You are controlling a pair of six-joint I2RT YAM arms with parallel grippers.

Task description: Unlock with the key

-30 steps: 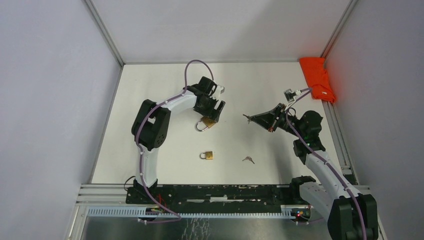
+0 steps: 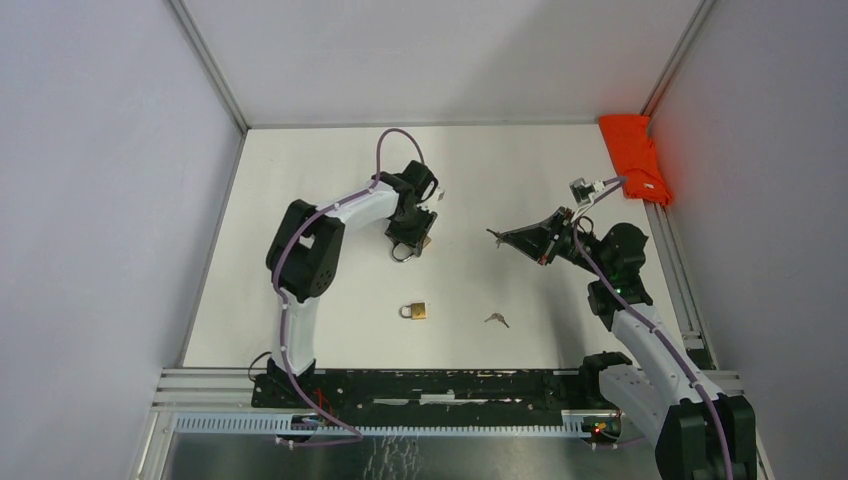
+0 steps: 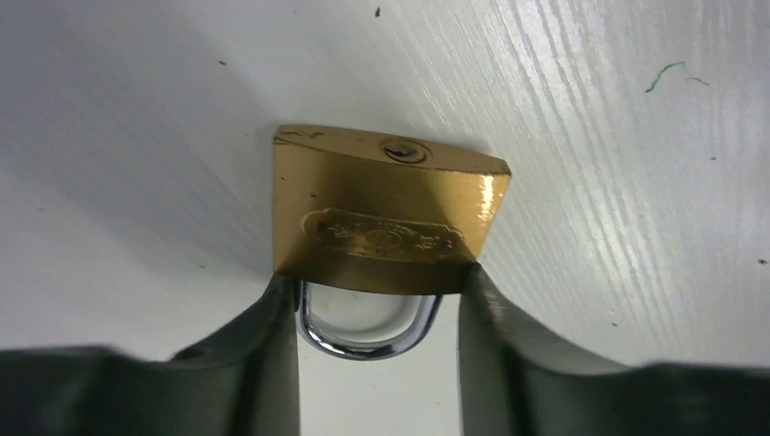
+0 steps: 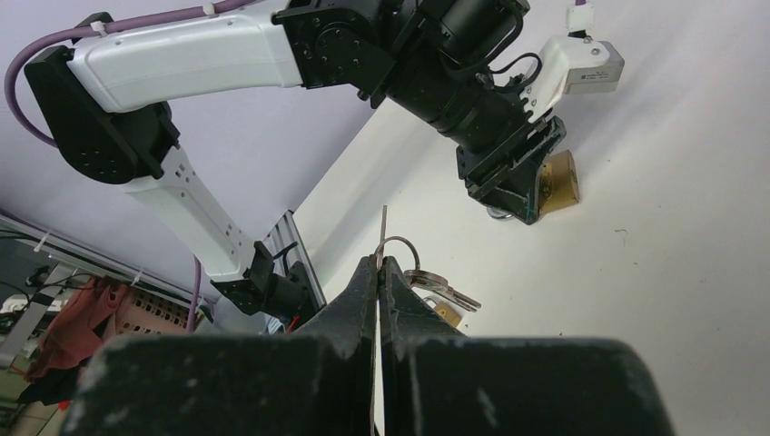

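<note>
The larger brass padlock fills the middle of the left wrist view, its keyhole showing on the end face away from the shackle. My left gripper is shut on its body at the shackle end. From the top view this padlock is mostly hidden beneath the left gripper. Pinched in the shut tips of my right gripper is a thin key, with a ring and more keys hanging beside it. The right gripper hovers well to the right of the padlock.
A smaller brass padlock lies toward the front of the table, and a second bunch of keys rests to its right. An orange cloth sits in the back right corner. Bare table separates the two grippers.
My left gripper has come toward the front and over the larger padlock, its fingers going from open to shut on it. The right arm and the other items look unchanged.
</note>
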